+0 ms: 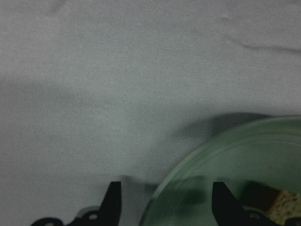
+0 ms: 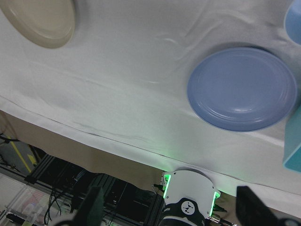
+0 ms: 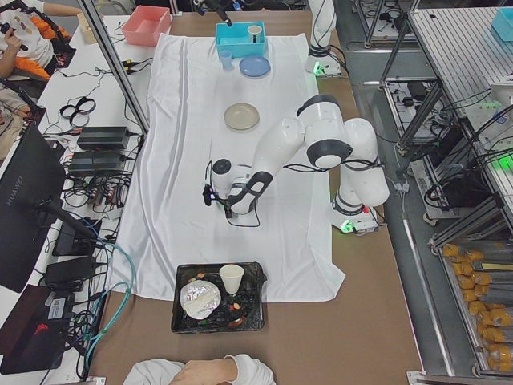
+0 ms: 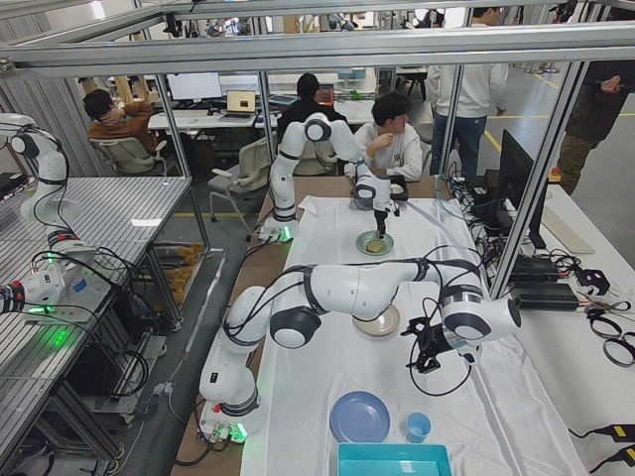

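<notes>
A green plate with a speckled, bread-like piece on it lies on the white cloth. My left gripper is low over that plate's rim, open, with nothing between its fingers. My right gripper hangs open and empty above the cloth. Below it in the right wrist view are a blue plate, a beige plate and a blue cup.
A cyan bin sits beside the blue plate. A black tray holds a foil-covered round item and a white cup. The cloth's middle is fairly clear. A metal post stands along one side.
</notes>
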